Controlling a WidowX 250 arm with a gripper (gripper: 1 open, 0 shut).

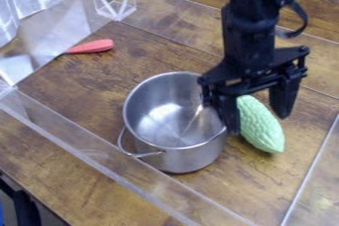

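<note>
A black gripper [256,114] hangs at the right of the camera view over a pale green, ridged vegetable-like object [263,134], its fingers spread to either side of that object's upper part. Whether they touch it is unclear. The steel pot [155,120], with a thin wire handle, stands just left of the green object on the wooden surface. The gripper's left finger is near the pot's right rim and partly in front of it.
A red-handled utensil [90,47] lies at the back left. Clear plastic walls [86,164] border the work area. Bare wood [106,81] is free left of the pot.
</note>
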